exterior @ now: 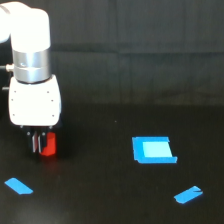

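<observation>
My white-and-grey arm reaches down at the left of the camera view. Its gripper (42,143) is low over the black table, right at a small red block (49,146). The dark fingers overlap the block in this view, and red shows mostly to the right of them. Whether they are gripping it or merely in front of it cannot be told at this size.
A blue-taped square (137,148) with a pale blue-white middle (156,149) lies right of centre. Strips of blue tape lie at the front left (18,186) and front right (188,194). Between the block and the square the table is bare, with a dark curtain (130,75) behind.
</observation>
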